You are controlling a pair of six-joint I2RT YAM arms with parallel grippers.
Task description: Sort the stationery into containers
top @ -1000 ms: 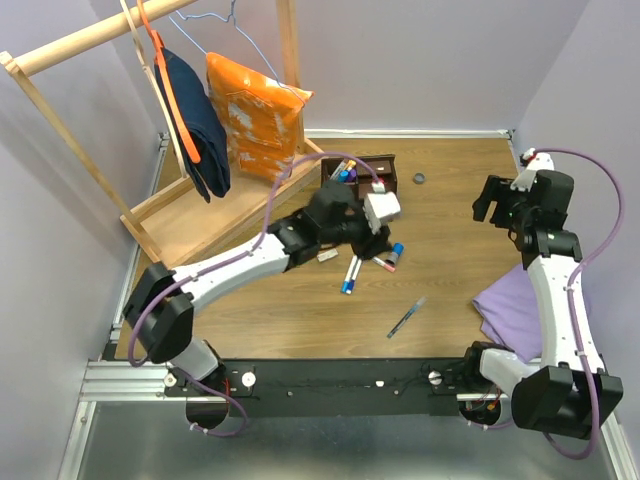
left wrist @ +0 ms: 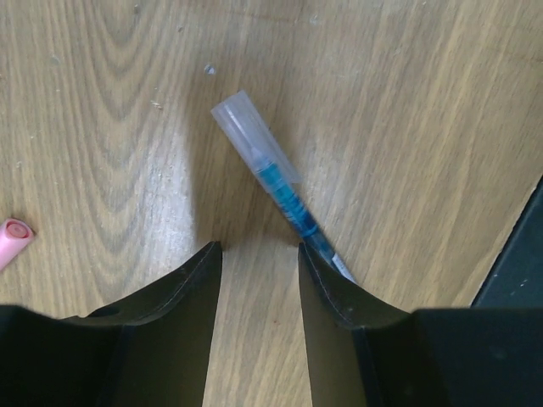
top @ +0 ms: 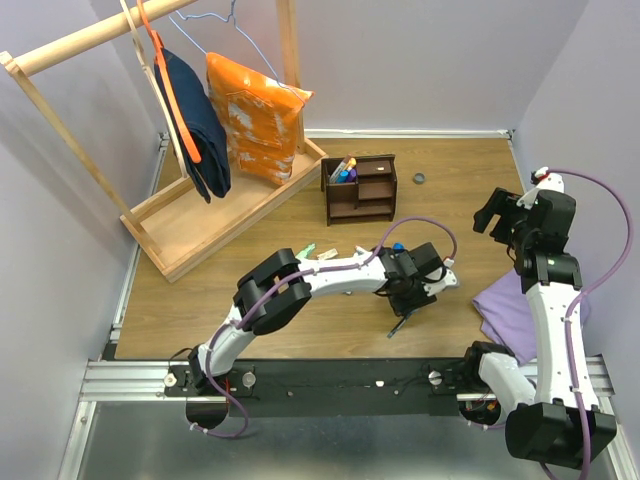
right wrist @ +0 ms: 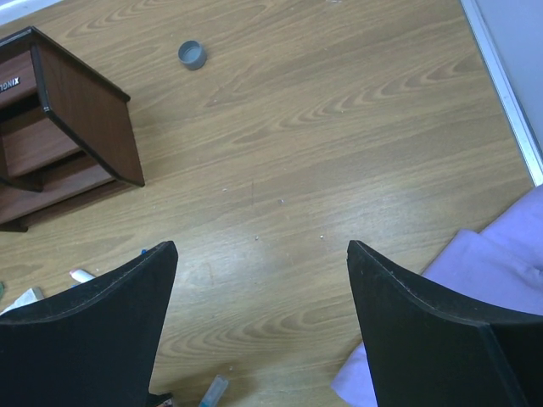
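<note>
A blue pen with a clear cap (left wrist: 284,197) lies on the wood table below my open left gripper, just ahead of its fingertips; it also shows in the top view (top: 398,327). A pink marker (left wrist: 12,239) lies to its left. Other stationery is mostly hidden under my left arm. A dark wooden organizer (top: 360,205) at the back holds several pens. My right gripper (top: 493,213) is raised over the right side, open with nothing between its fingers.
A purple cloth (top: 508,308) lies at the right. A small grey round item (top: 418,178) sits beside the organizer. A wooden rack with hanging clothes fills the back left. The centre-right table is clear.
My left gripper has moved down and rightward from near the organizer to over the blue pen. The right arm has shifted slightly.
</note>
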